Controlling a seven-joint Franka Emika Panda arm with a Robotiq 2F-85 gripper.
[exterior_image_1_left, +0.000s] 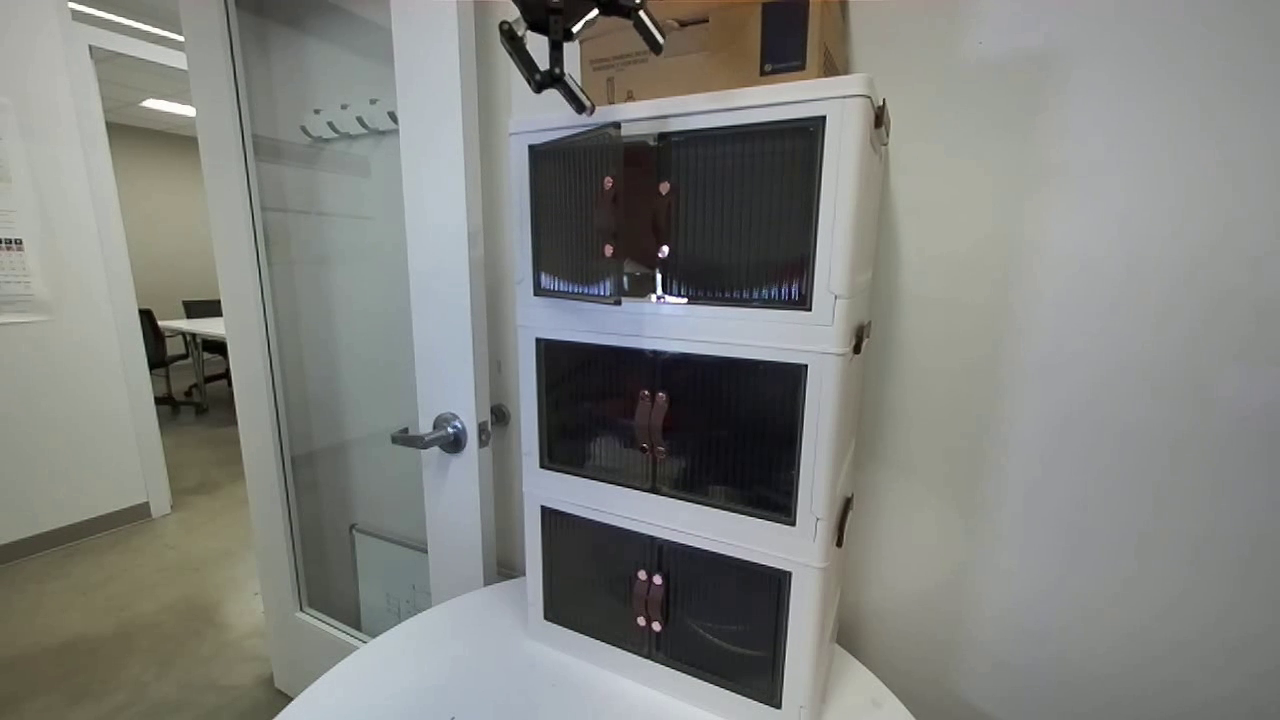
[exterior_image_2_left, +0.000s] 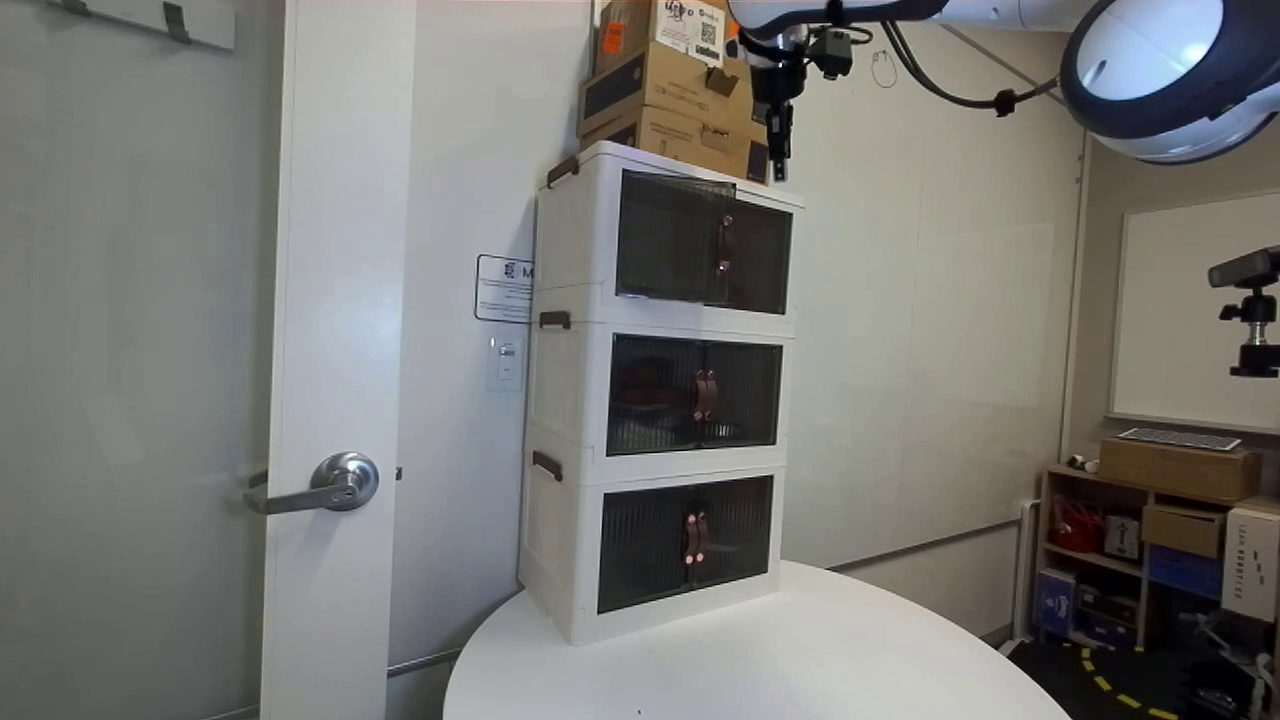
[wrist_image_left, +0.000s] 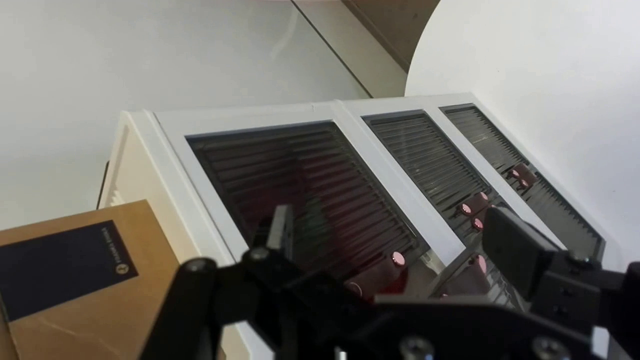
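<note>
A white three-tier cabinet (exterior_image_1_left: 684, 322) with dark ribbed doors stands on a round white table (exterior_image_2_left: 828, 654). Its top-left door (exterior_image_1_left: 576, 216) is ajar, swung partly outward. The top-right door (exterior_image_1_left: 744, 216) lies flush with the frame. Brown strap handles with pinkish studs show on the doors, among them the top-right handle (wrist_image_left: 376, 275). High in front of the cabinet's upper edge, my gripper (exterior_image_1_left: 618, 79) hangs with its fingers spread wide and nothing between them. In the wrist view one finger (wrist_image_left: 280, 231) overlaps the top-right door, while the other finger (wrist_image_left: 516, 249) overlaps the lower doors.
Cardboard boxes (exterior_image_2_left: 684, 102) are stacked on top of the cabinet, close to the gripper. A glass door with a lever handle (exterior_image_1_left: 432, 433) stands left of the cabinet. The table's front is bare, and a plain wall (exterior_image_1_left: 1068, 360) lies to the right.
</note>
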